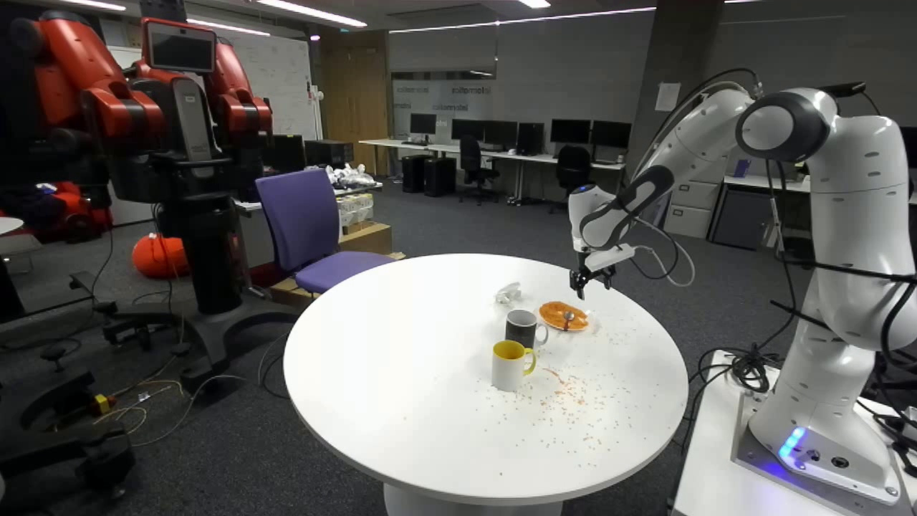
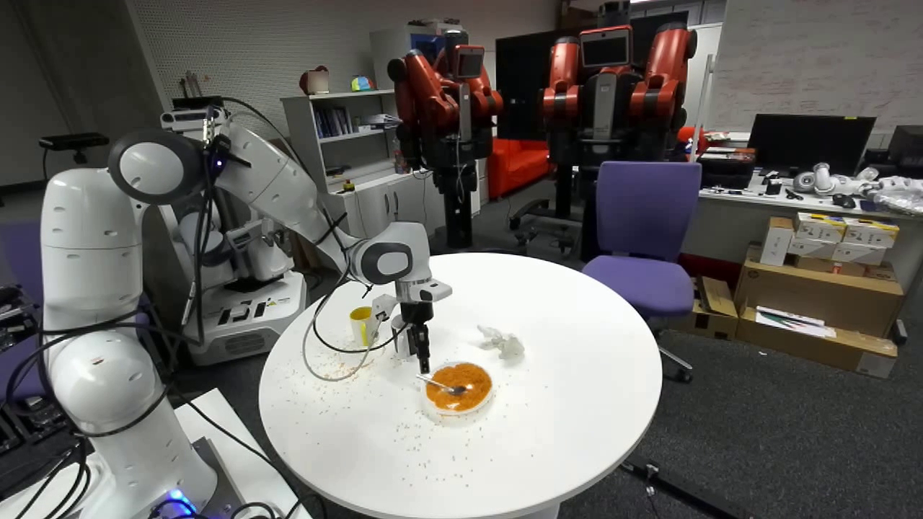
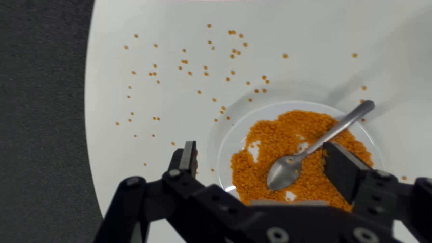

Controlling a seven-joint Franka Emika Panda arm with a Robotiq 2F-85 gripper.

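Note:
In the wrist view a white plate carries a layer of orange grains. A metal spoon rests in them, its handle reaching over the rim at the upper right. My gripper is open above the plate, one finger left of the rim and the other over the grains near the spoon handle; nothing is held. From exterior view 1, the gripper stands over the far right side of the plate. Exterior view 2 has it upright near the plate edge, above the table.
A yellow-and-white mug and a dark grey mug stand beside the plate. Crumpled clear plastic lies behind them. Loose grains are scattered over the right part of the round white table; its left part is clear.

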